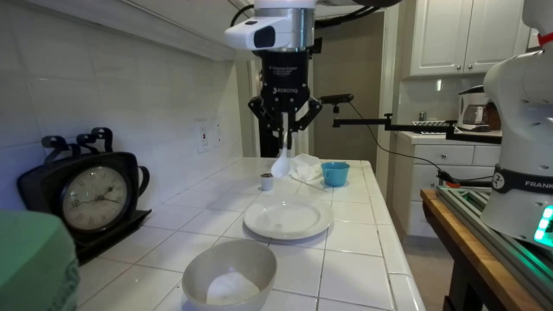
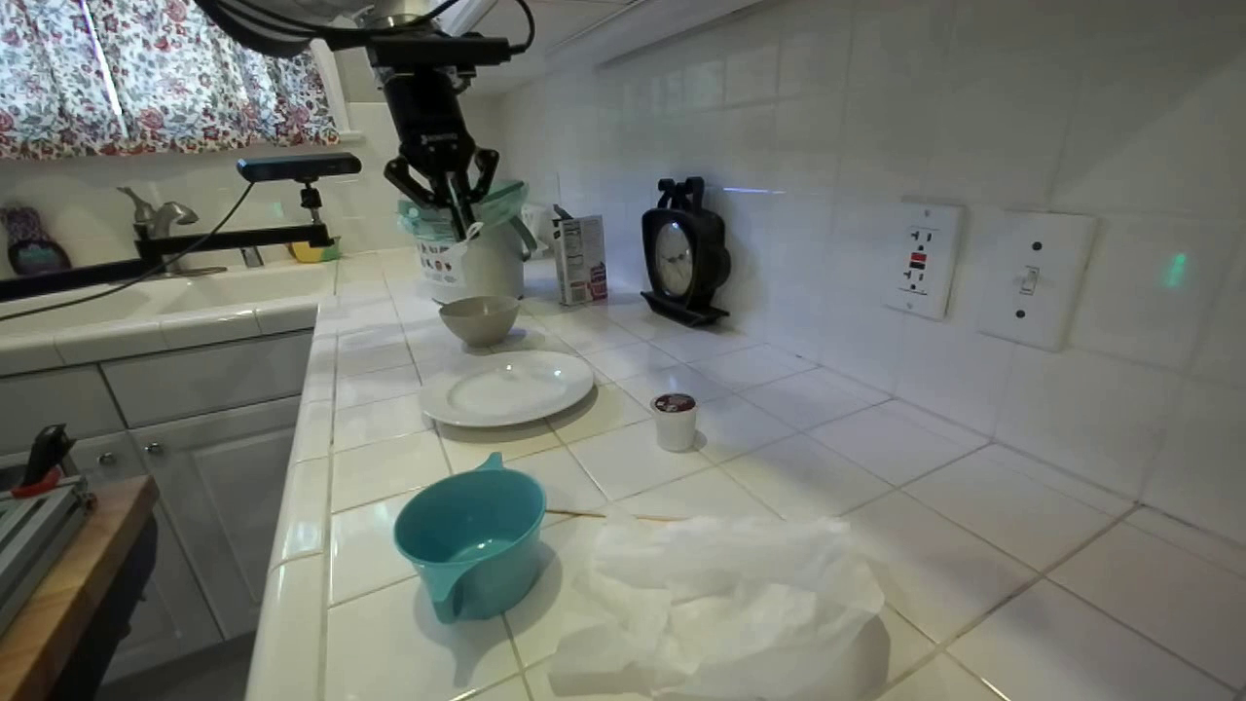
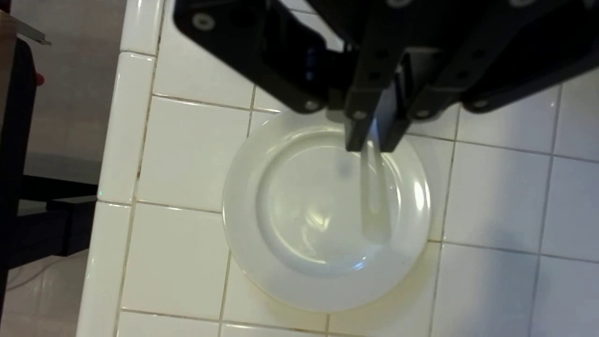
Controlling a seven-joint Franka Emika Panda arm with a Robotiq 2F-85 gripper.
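Note:
My gripper point(image 1: 286, 145) is shut on a white spoon point(image 1: 281, 165), which hangs bowl-down in the air. From the wrist view, the spoon point(image 3: 374, 208) appears over the right part of the white plate point(image 3: 314, 292). The plate point(image 1: 290, 232) lies on the tiled counter, with no food visible on it. Nearer exterior view 1 stands a beige bowl point(image 1: 194, 274) holding a white substance point(image 1: 231, 287). In the second exterior view my gripper point(image 2: 464, 228) is high, in front of a white tub, and the spoon is mostly hard to make out.
A teal cup point(image 2: 473, 537), crumpled white paper point(image 2: 724, 608), a thin stick point(image 2: 607, 515) and a small pod point(image 2: 675, 423) lie past the plate. Along the wall stand a black clock point(image 1: 96, 197) and a box point(image 2: 580, 259). The counter's open edge point(image 1: 386, 243) is on the right in exterior view 1.

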